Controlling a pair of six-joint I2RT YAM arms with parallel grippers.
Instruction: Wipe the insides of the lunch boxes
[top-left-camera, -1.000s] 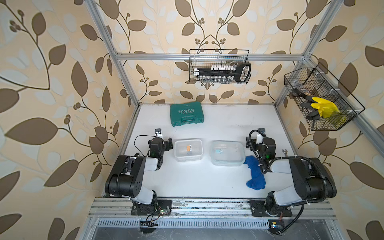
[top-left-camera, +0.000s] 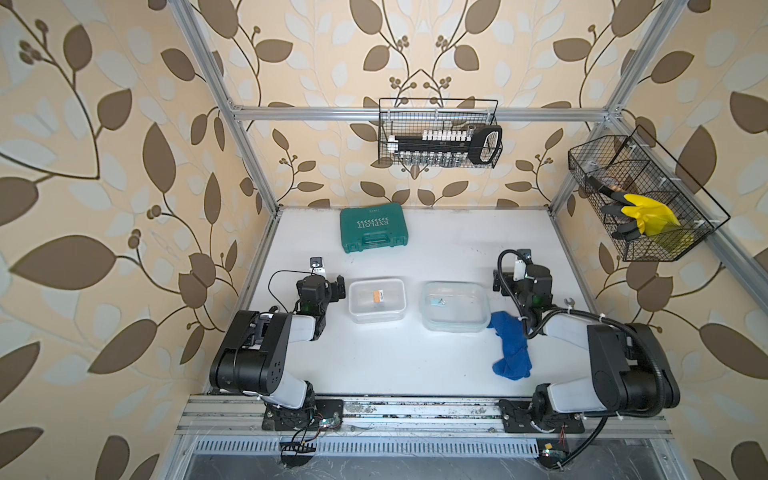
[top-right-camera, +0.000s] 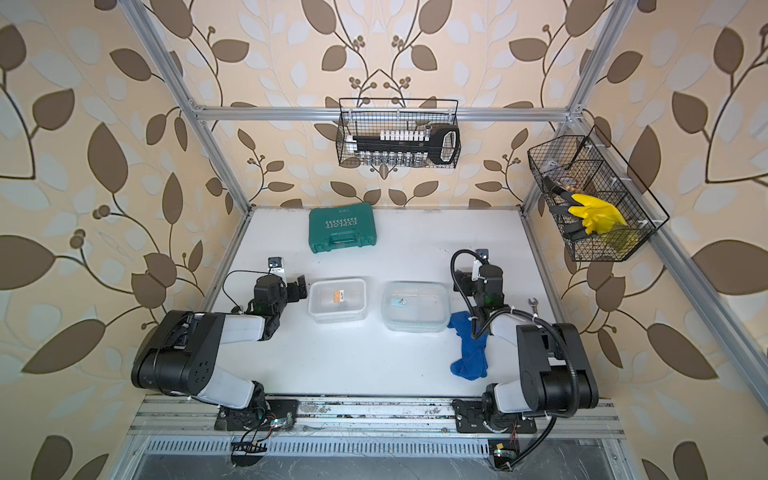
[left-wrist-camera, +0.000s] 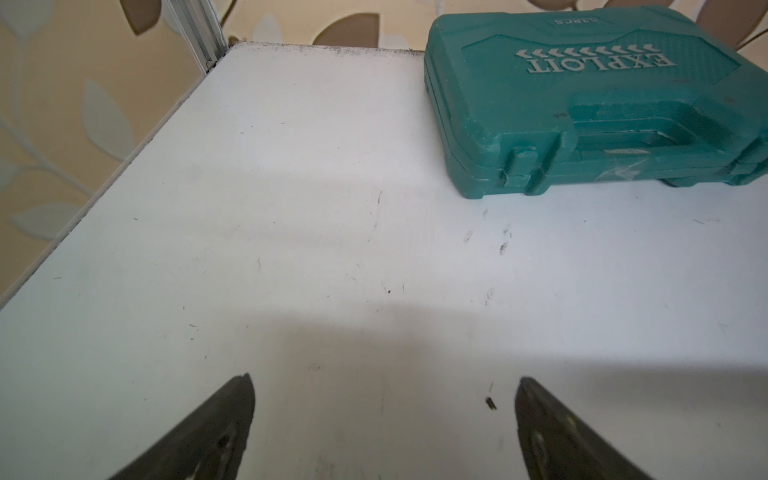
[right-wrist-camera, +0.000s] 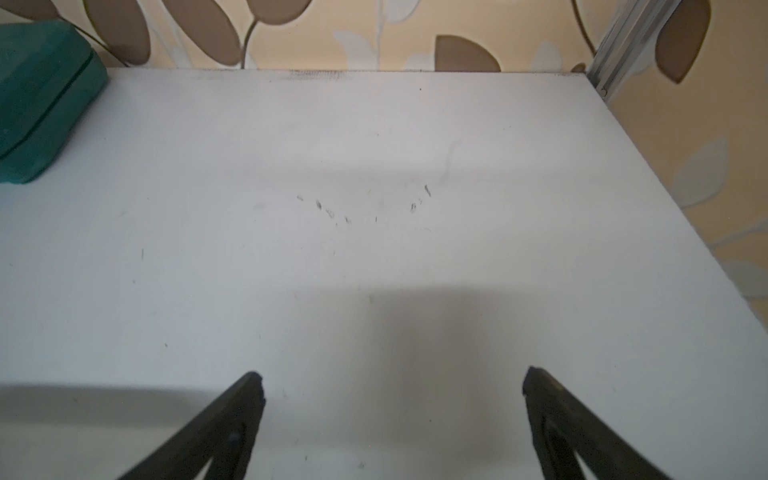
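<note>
Two clear plastic lunch boxes stand side by side mid-table: the left box has a small orange patch inside, the right box a small light-blue one. A blue cloth lies crumpled to the right of the right box, partly under my right arm. My left gripper is open and empty, just left of the left box in the top views. Open as well, my right gripper hangs behind the cloth, right of the right box, nothing between its fingers. Neither wrist view shows the boxes or cloth.
A green tool case lies at the back left. A wrench rests by the right edge. Wire baskets hang on the back rail and right wall, the latter with yellow gloves. Back right and front middle are clear.
My right arm has shifted slightly, its forearm a little to the right and its gripper slightly back. The left arm, boxes and cloth stay where they were.
</note>
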